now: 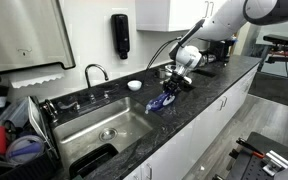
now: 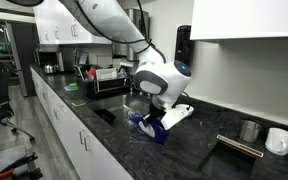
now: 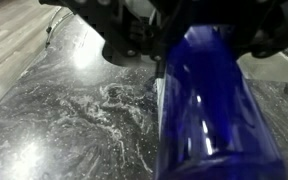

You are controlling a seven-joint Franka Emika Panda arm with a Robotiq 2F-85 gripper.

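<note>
A blue bottle (image 1: 159, 104) is tilted over the dark counter beside the sink, its lower end slanting towards the sink. My gripper (image 1: 170, 89) is shut on it. In the second exterior view the blue bottle (image 2: 158, 131) slopes below the white arm, about midway across the counter's depth. The wrist view is largely filled by the shiny, deep-blue bottle (image 3: 216, 115), which runs down from the dark gripper and hides part of the counter. Whether the bottle is capped or touches the counter, I cannot tell.
The steel sink (image 1: 92, 124) lies left of the bottle, with a tall faucet (image 1: 96, 72) behind it. A white bowl (image 1: 135, 85) stands at the back. In the second exterior view, a white mug (image 2: 279, 141) and a metal cup (image 2: 249, 131) stand right of bare counter (image 2: 194, 155).
</note>
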